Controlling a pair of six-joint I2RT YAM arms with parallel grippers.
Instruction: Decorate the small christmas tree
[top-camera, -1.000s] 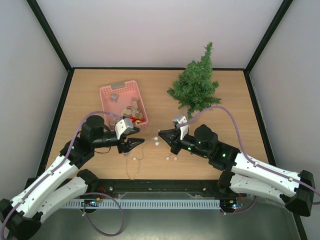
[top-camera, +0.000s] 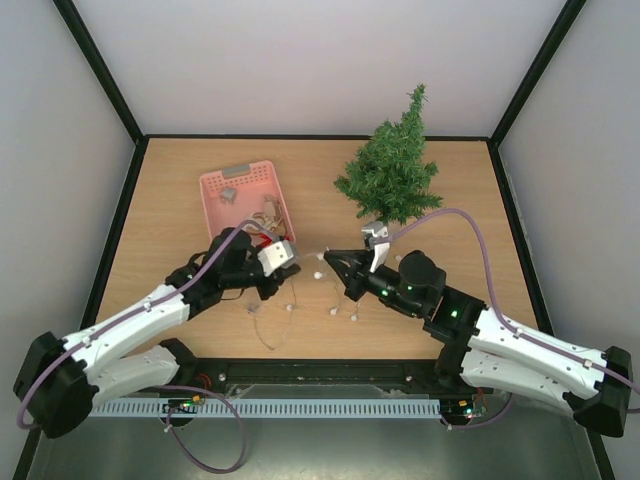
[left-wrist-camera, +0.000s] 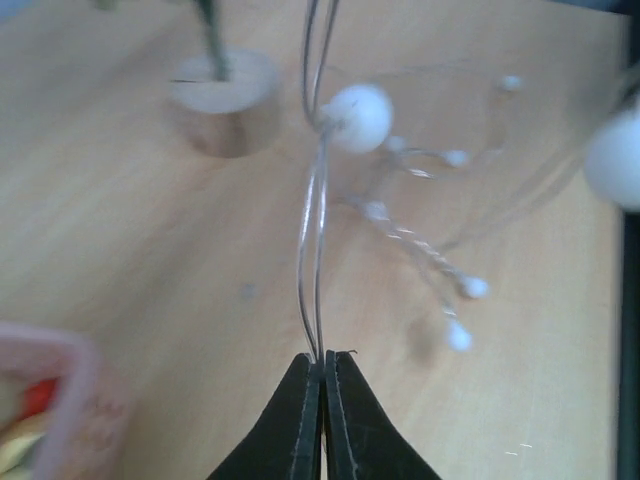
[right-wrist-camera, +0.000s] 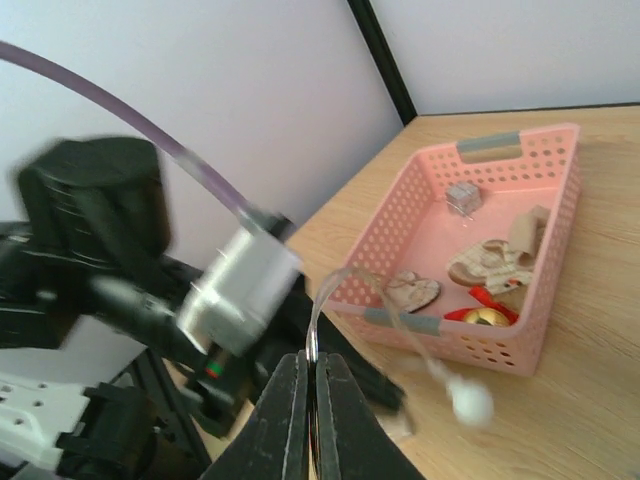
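Note:
The green christmas tree (top-camera: 392, 168) stands at the back right; its wooden stump (left-wrist-camera: 228, 108) appears in the left wrist view. A thin wire garland with white balls (left-wrist-camera: 360, 118) runs between my two arms, and other parts of it lie on the table. My left gripper is shut, the wire's doubled strand pinched at its fingertips. At the table's middle my right gripper (top-camera: 328, 258) is shut too. In the right wrist view the garland wire (right-wrist-camera: 314, 330) passes between its fingers, and a blurred white ball (right-wrist-camera: 470, 400) hangs off to the right.
A pink basket (right-wrist-camera: 465, 345) at the left holds several ornaments, among them a gold bell (right-wrist-camera: 487, 317) with a red ribbon and a silver cube (right-wrist-camera: 463, 198). My two grippers are close together in front of it. Bare table lies between basket and tree.
My left gripper has moved right towards the right one and gone from open to shut, on the wire. The right gripper shifted slightly right and toward the back.

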